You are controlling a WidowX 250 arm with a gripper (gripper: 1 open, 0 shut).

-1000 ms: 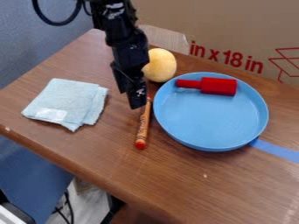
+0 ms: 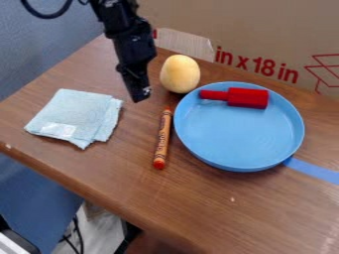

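Observation:
My black gripper (image 2: 139, 87) hangs over the table just right of a folded pale blue cloth (image 2: 74, 117) and left of a yellow egg-shaped object (image 2: 180, 74); its fingers are dark and too small to tell whether they are open. An orange crayon-like stick (image 2: 163, 141) lies upright in the view below it. A blue plate (image 2: 239, 141) sits at the right, with a red object (image 2: 245, 97) lying across its upper rim area.
The wooden table (image 2: 185, 208) is clear toward the front right. A cardboard panel (image 2: 279, 40) stands behind, and blue tape (image 2: 318, 172) runs right of the plate.
My gripper has moved up and to the left from in front of the yellow object, which now shows fully. The objects on the table look unchanged.

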